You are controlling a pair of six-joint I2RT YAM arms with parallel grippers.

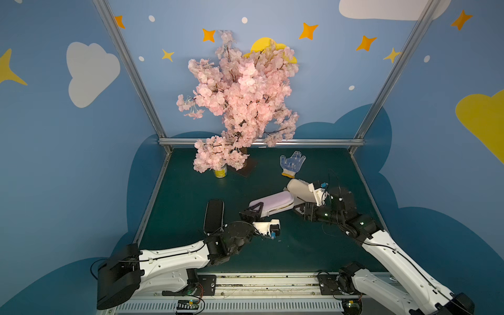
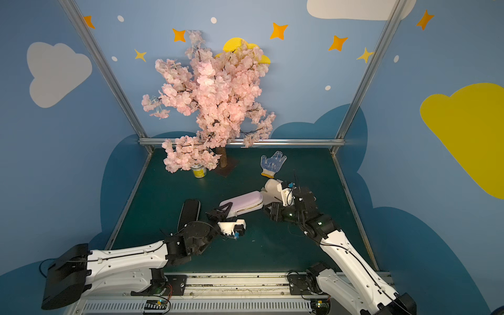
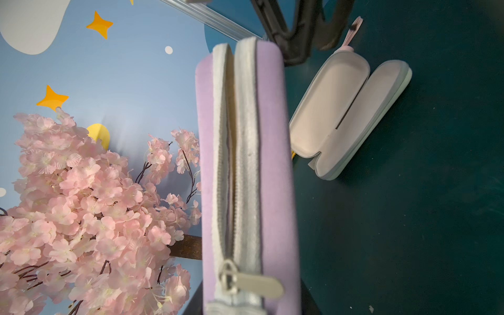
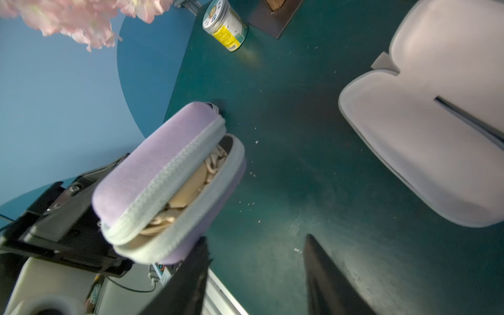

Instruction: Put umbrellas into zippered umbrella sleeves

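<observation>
A lilac zippered case [image 1: 272, 202] is held up off the table, with my left gripper [image 1: 253, 211] shut on it. Its zipper stands partly undone, the metal slider [image 3: 231, 278] low in the left wrist view. Through the gap a bundled beige umbrella [image 4: 189, 189] shows inside. My right gripper is part open with only bare table between its fingers, apart from the lilac case. Behind it lies an unzipped pale case [image 3: 338, 120], spread open and empty, partly hidden by the right arm in the top left view. A closed black case [image 1: 213, 215] rests on the left.
A pink blossom tree [image 1: 246, 99] and a small yellow-labelled can [image 4: 225, 26] stand at the back left. A blue and white glove [image 1: 292, 163] lies at the back. The front middle of the table is clear.
</observation>
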